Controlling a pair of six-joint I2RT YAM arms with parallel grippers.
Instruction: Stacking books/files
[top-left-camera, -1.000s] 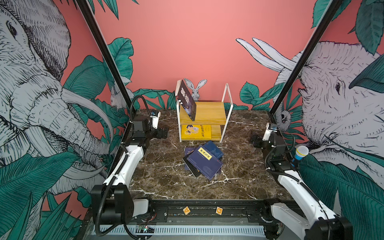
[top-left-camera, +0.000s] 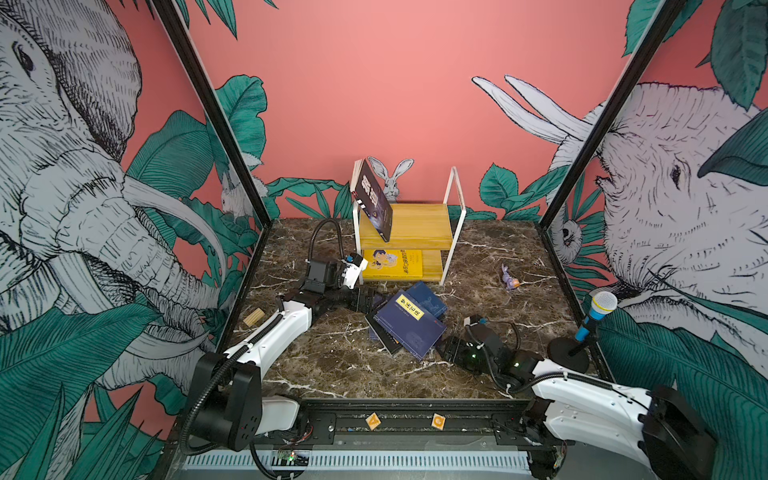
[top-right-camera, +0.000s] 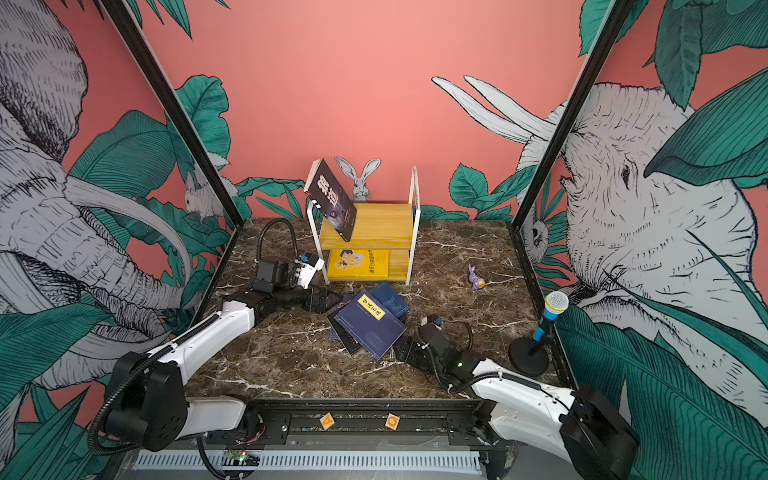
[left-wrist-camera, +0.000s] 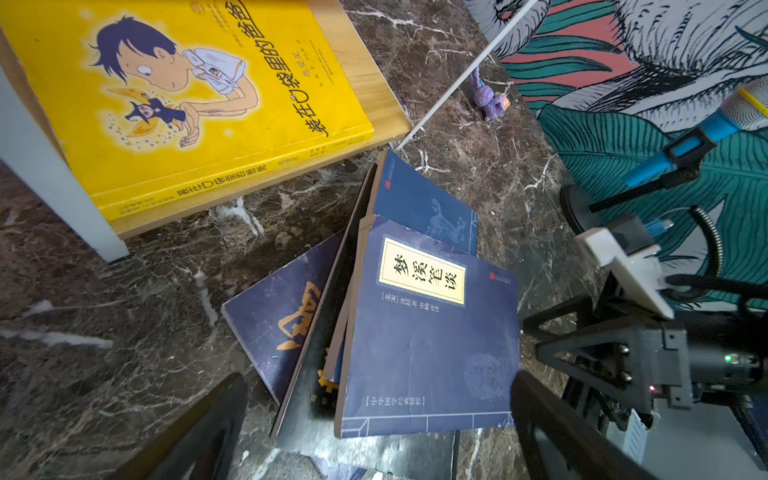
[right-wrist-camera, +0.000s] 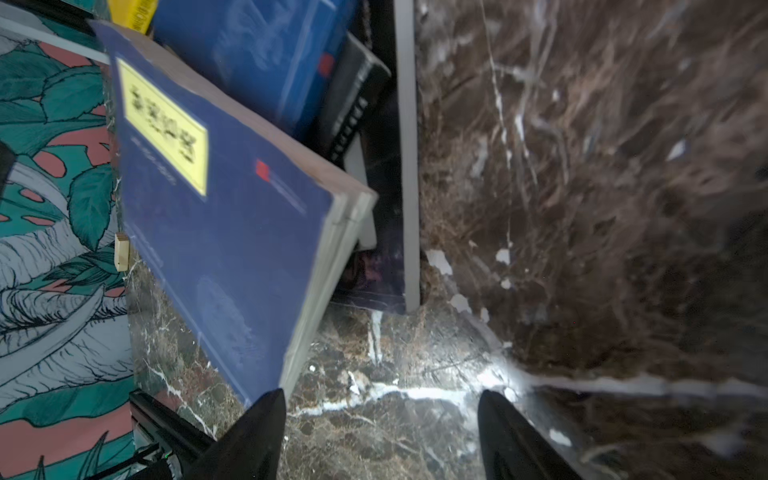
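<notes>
A loose pile of books lies before the shelf: a navy book with yellow title label (top-left-camera: 409, 324) on top, a blue book (left-wrist-camera: 428, 200), a dark book and a purple one (left-wrist-camera: 272, 304) beneath. My left gripper hangs open at the pile's left side. My right gripper is low beside the pile's front right corner, fingers apart with nothing between them. On the shelf, a dark book (top-left-camera: 373, 200) leans upright on the upper board and a yellow book (top-left-camera: 392, 264) lies on the lower one.
The wooden shelf (top-left-camera: 420, 224) stands at the back centre. A purple toy (top-left-camera: 509, 278) lies to its right, a microphone on a stand (top-left-camera: 592, 316) at the right edge, a small wooden block (top-left-camera: 254, 317) at the left. The front of the table is mostly clear.
Both arms have moved inward and toward the front, from either side of the table to either side of the book pile. The books look unmoved.
</notes>
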